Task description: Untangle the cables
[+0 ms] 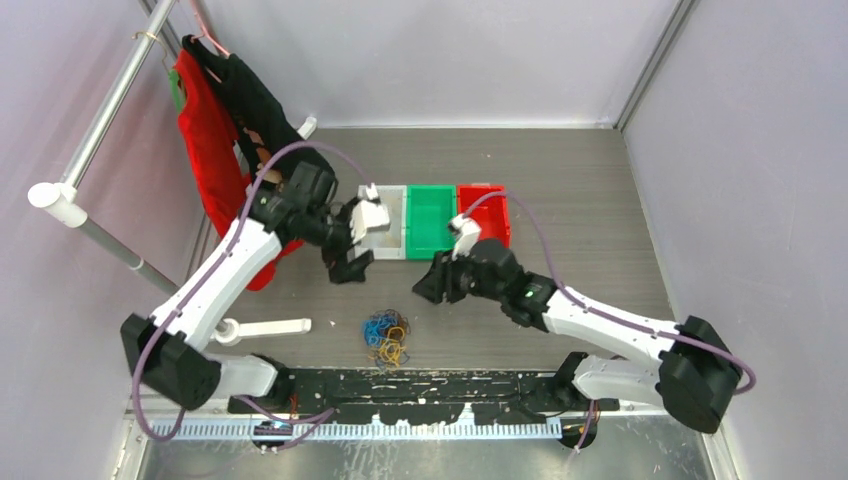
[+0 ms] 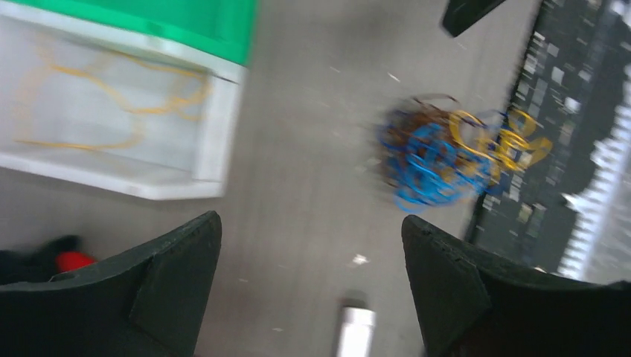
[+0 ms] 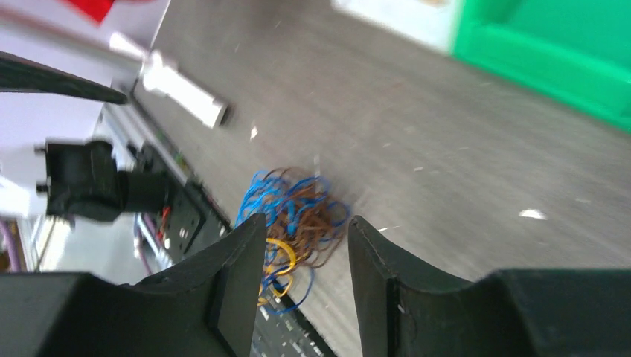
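Note:
A tangle of blue, brown and yellow cables [image 1: 386, 336] lies on the floor near the front edge. In the left wrist view the tangled cables [image 2: 439, 152] are at the right, yellow strands trailing off on one side. My left gripper [image 1: 350, 272] is open above the floor behind the tangle, nothing between its fingers. The right gripper [image 1: 436, 291] hangs behind and to the right of the tangle. Its fingers [image 3: 242, 279] stand partly apart, and the cables [image 3: 298, 208] show beyond the gap. A yellow cable [image 2: 111, 88] lies loose inside the white bin [image 2: 212, 137].
Green bin [image 1: 430, 222] and red bin [image 1: 490, 215] stand in a row with the white bin [image 1: 392, 240] at the back. At the left is a rack with hanging clothes [image 1: 210, 150]; its foot [image 1: 270, 328] lies on the floor. Open floor lies to the right.

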